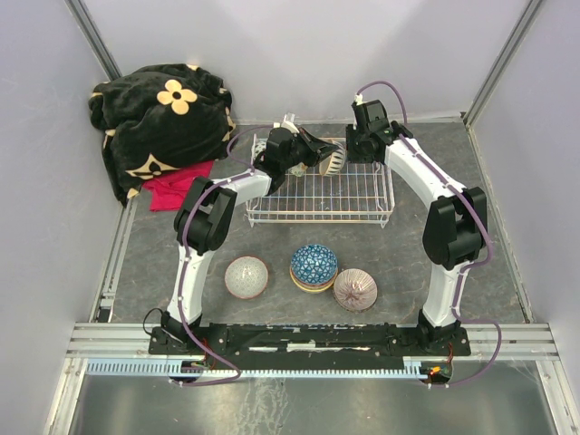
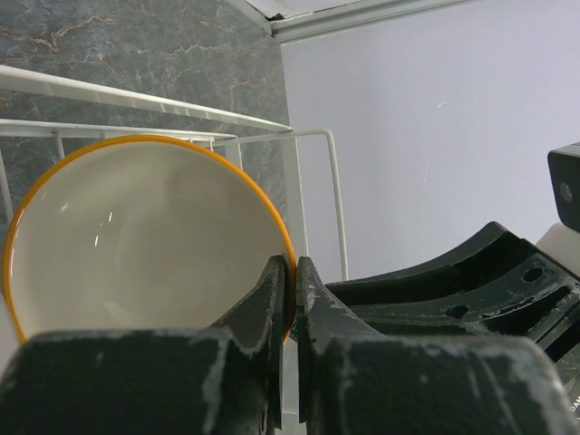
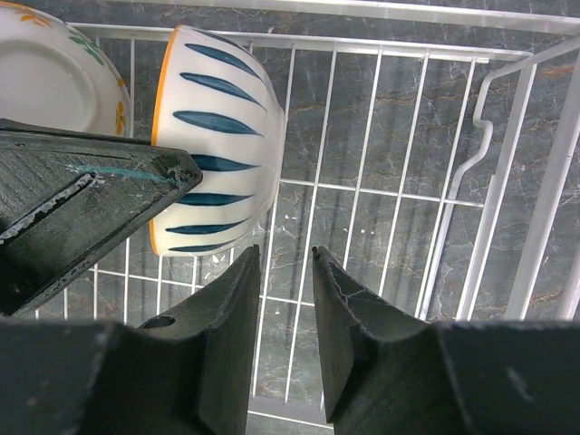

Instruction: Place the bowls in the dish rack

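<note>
A white bowl with blue-green stripes and an orange rim (image 3: 217, 140) stands on its side in the white dish rack (image 1: 319, 218). My left gripper is shut on its rim; the pale inside of the bowl (image 2: 145, 236) fills the left of the left wrist view. To the right of the bowl, over the rack, my right gripper is open, with a narrow gap and nothing between its fingertips. A second bowl with a floral rim (image 3: 54, 77) sits further left in the rack, partly hidden by the left finger.
On the counter in front lie a speckled bowl (image 1: 246, 277), a blue patterned bowl (image 1: 314, 264) stacked on others, and a pinkish ribbed bowl (image 1: 355, 290). A dark flowered cushion (image 1: 163, 127) and red cloth (image 1: 177, 188) fill the back left. The rack's right side is empty.
</note>
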